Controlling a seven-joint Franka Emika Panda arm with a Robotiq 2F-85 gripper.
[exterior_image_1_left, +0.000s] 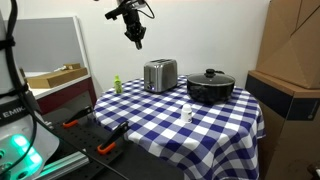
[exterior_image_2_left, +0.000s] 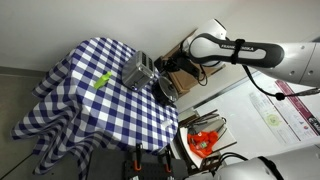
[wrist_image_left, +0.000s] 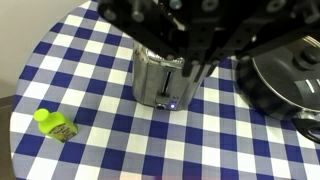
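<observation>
Above the table, left of and higher than the silver toaster (exterior_image_1_left: 160, 75), my gripper (exterior_image_1_left: 140, 45) points downward in exterior view 1. Its fingers look shut in the wrist view, with nothing visible between them. From that wrist view the toaster (wrist_image_left: 160, 82) lies below the fingers, partly covered by them, and its lever side shows a small blue light. A green bottle (exterior_image_1_left: 117, 84) stands at the table's left; the wrist view has this bottle (wrist_image_left: 55, 126) at lower left. On the right is a black lidded pot (exterior_image_1_left: 211, 87). A small white object (exterior_image_1_left: 186, 114) stands nearer the front.
A blue-and-white checked cloth (exterior_image_1_left: 150, 112) covers the table, with bare room in its front and middle. Brown boxes (exterior_image_1_left: 285, 110) stand beyond the right edge, and a wooden box (exterior_image_1_left: 58, 76) is at the left.
</observation>
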